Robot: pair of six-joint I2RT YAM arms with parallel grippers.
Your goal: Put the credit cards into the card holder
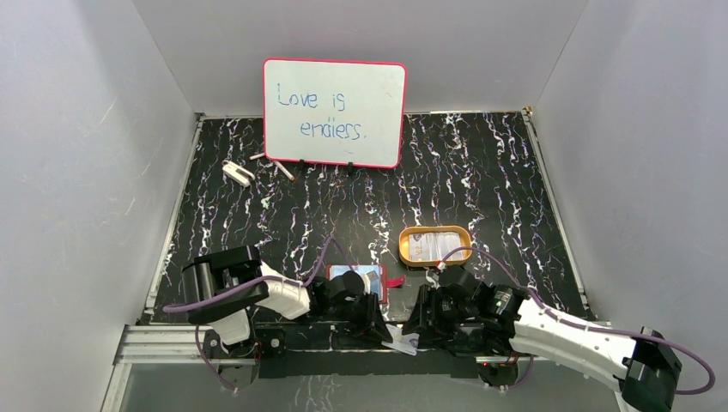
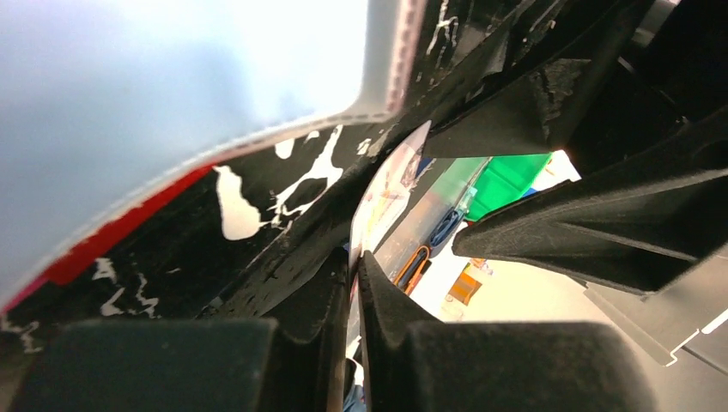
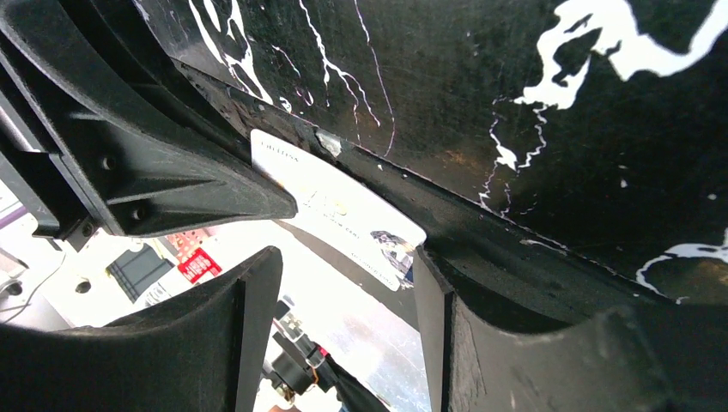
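Note:
A white card (image 1: 400, 342) sits at the table's front edge between my two grippers. In the left wrist view its edge (image 2: 382, 197) meets the close-set fingertips of my left gripper; whether they grip it cannot be told. My right gripper has its fingers apart around one end of the card (image 3: 335, 202), one fingertip touching or beside it. Behind my left gripper lies a red-edged card holder (image 1: 359, 275) with a pale blue face, large in the left wrist view (image 2: 172, 86).
A yellow tray (image 1: 434, 246) with cards stands behind my right gripper. A whiteboard (image 1: 334, 112), a white object (image 1: 238, 173) and pens are at the back. The middle of the table is clear.

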